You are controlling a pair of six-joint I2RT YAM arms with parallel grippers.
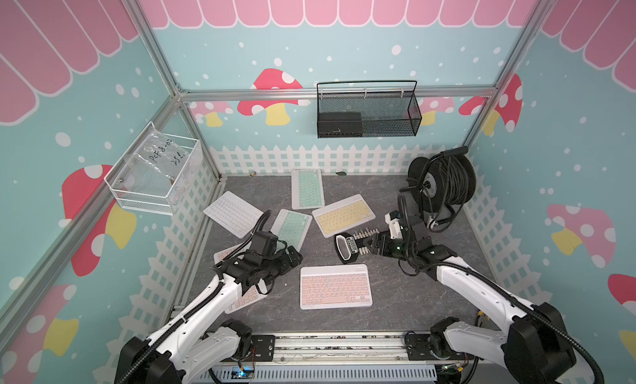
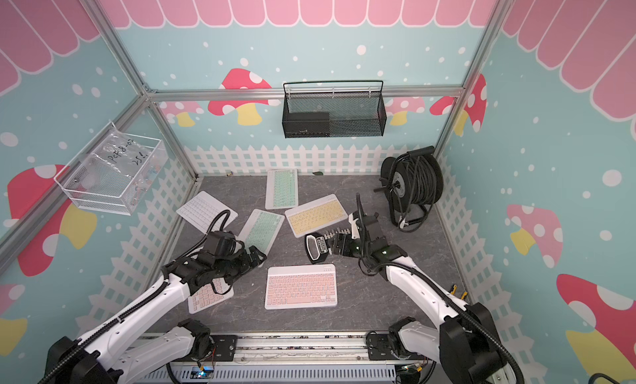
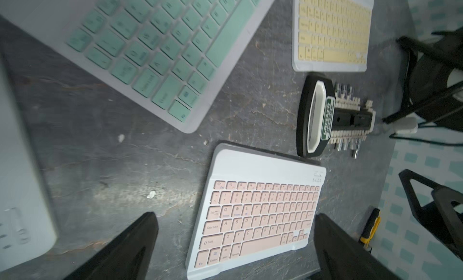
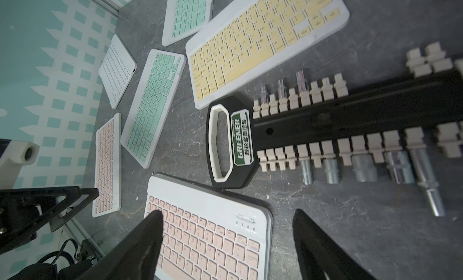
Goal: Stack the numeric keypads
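Note:
A pink keypad point(image 1: 336, 288) lies flat at the front middle of the table. Behind it is a yellow keypad point(image 1: 343, 215), with one green keypad point(image 1: 306, 188) at the back and another green keypad point(image 2: 263, 230) nearer. A white keypad point(image 1: 234, 214) lies at the back left, and a second pink keypad point(image 4: 107, 166) is partly under the left arm in the top views. My left gripper point(image 1: 296, 257), open and empty, hovers left of the front pink keypad. Raised over the socket rack, my right gripper point(image 1: 376, 245) is open with nothing between its fingers.
A black socket rack point(image 4: 347, 120) with a handle lies between the yellow keypad and front pink keypad. A cable reel point(image 1: 440, 185) stands at the back right, and a yellow-handled tool point(image 3: 370, 227) lies at the right. Bare table shows right of the front pink keypad.

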